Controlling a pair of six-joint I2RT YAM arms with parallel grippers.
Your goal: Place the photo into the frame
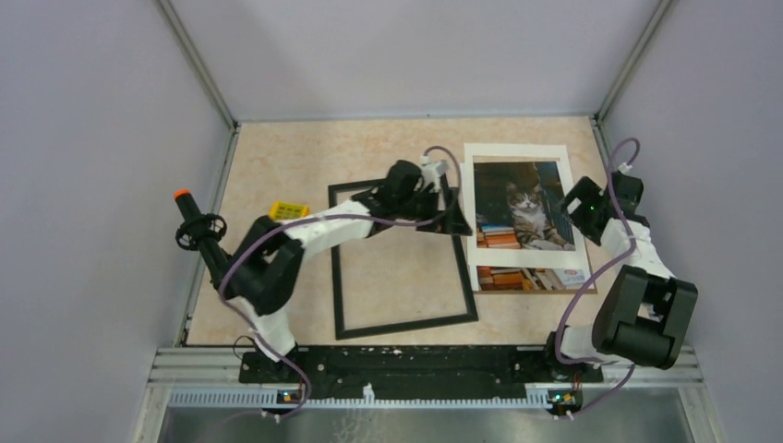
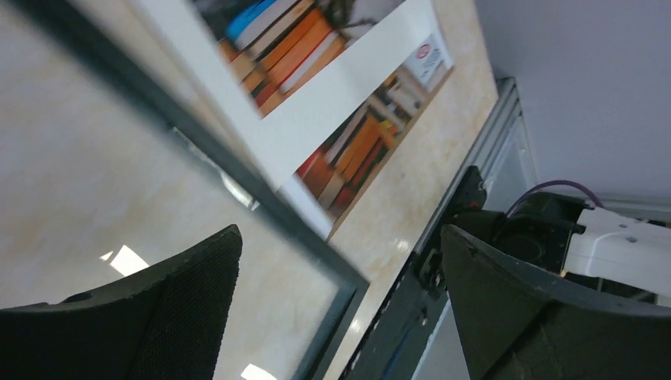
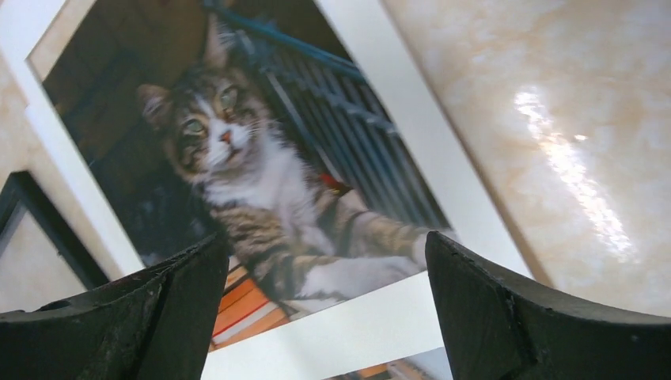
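The empty black frame lies mid-table. To its right a white mat lies on a cat photo with books, which sticks out below it. My open left gripper hangs over the frame's right bar, by the mat's left border; the left wrist view shows blurred frame bar and the mat and photo below it, nothing between the fingers. My open right gripper hangs at the photo's right edge, with the cat photo beneath it and nothing held.
A yellow item lies at the left of the table. A dark tool with orange tip is at the left edge. The back strip of the table is clear.
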